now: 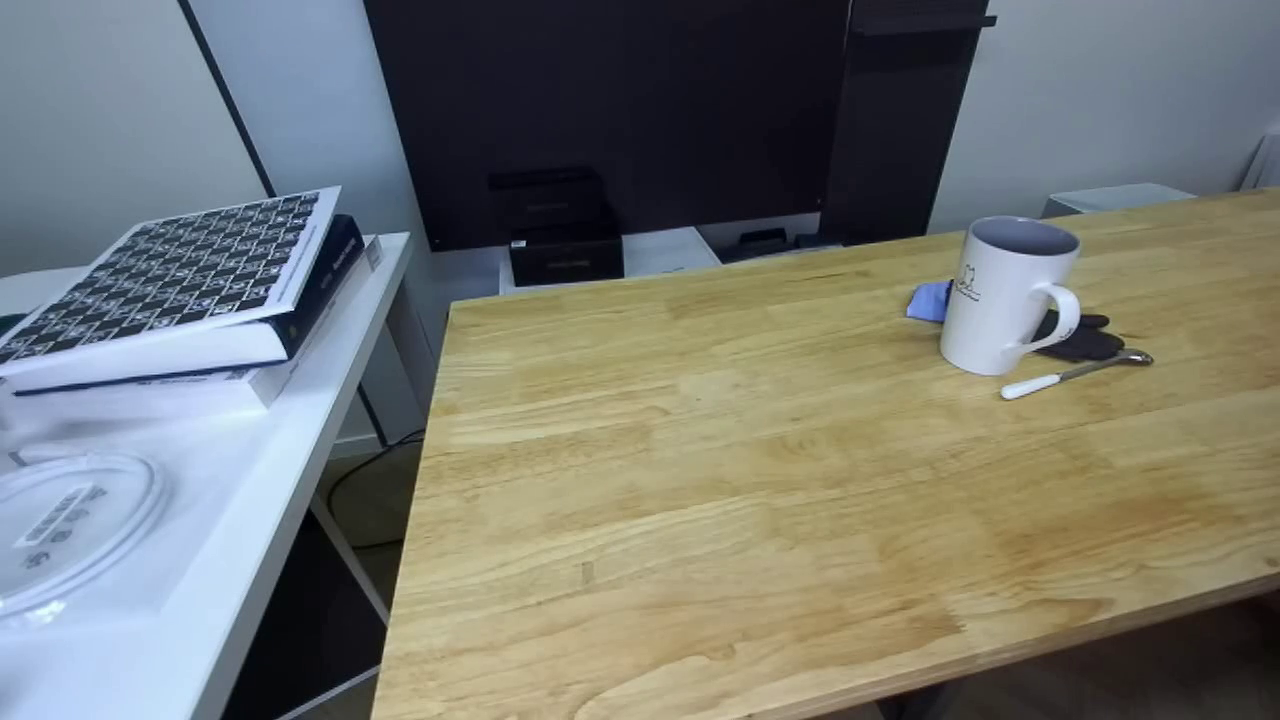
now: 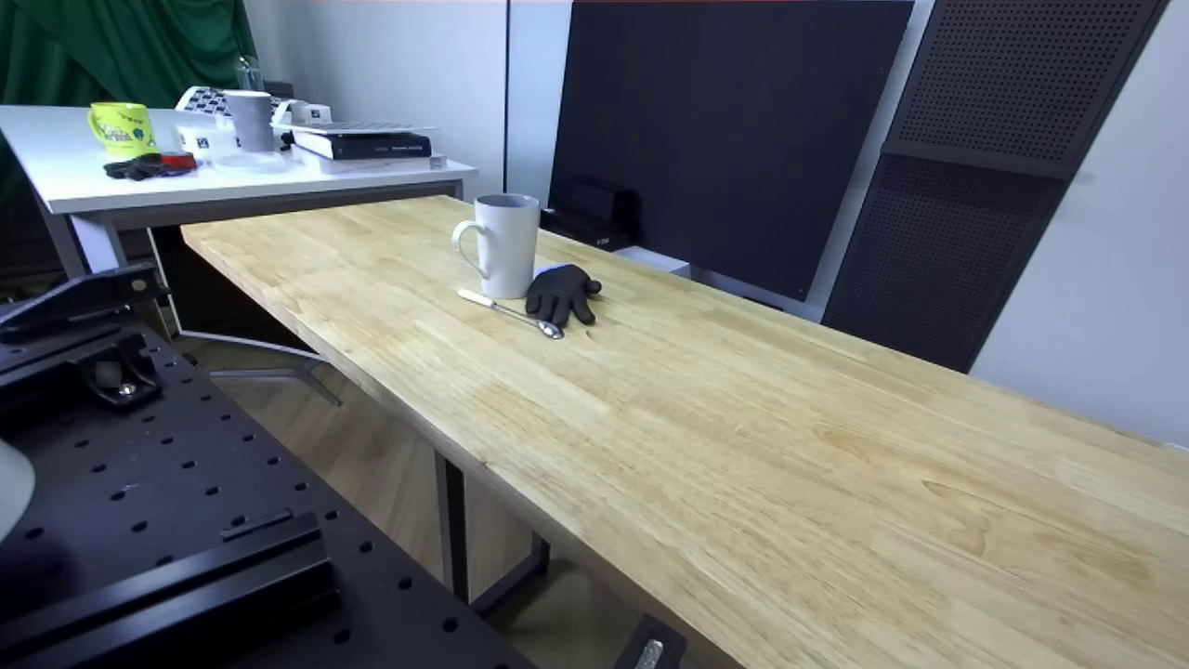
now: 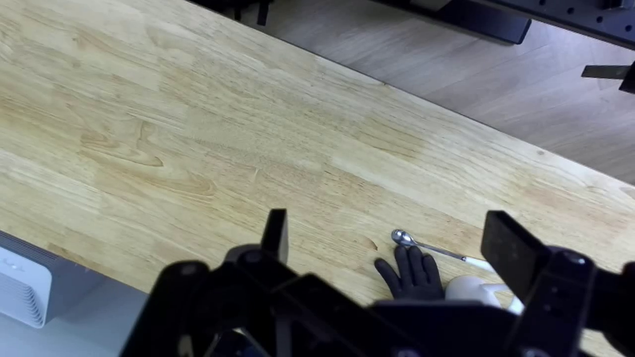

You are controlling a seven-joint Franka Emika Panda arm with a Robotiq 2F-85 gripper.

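A tall white mug (image 1: 996, 306) with a grey inside stands upright on the wooden table (image 1: 672, 480). Beside it lies a spoon (image 2: 518, 314) with a white handle, and a black glove (image 2: 563, 294) rests partly behind the mug. In the wrist view my gripper is open, its two black fingers wide apart with nothing held between them. The glove (image 3: 413, 273) and the spoon's bowl show on the tabletop below the gap, while the mug (image 3: 473, 289) is partly hidden by the gripper. Neither exterior view shows the gripper.
A white side table (image 1: 324, 384) carries stacked books (image 1: 180, 288); a yellow mug (image 2: 123, 128) stands on it too. A black perforated platform (image 2: 212, 502) runs along the table's near side, across a gap. Most of the wooden tabletop is bare.
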